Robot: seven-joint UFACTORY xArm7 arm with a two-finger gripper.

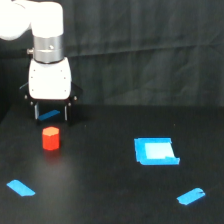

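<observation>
A small red block [51, 138] stands on the dark table at the left. My white arm comes down from the top left. Its gripper [52, 110] is just behind and above the block, the dark fingers spread apart with nothing visible between them. Off to the right, a frame of blue tape surrounds a white square [158, 151] on the table.
A blue tape strip [20, 188] lies at the front left and another [191, 196] at the front right. Partly behind the gripper is a third blue strip [47, 115]. Bare table separates the block from the white square. A dark curtain [140, 55] hangs behind.
</observation>
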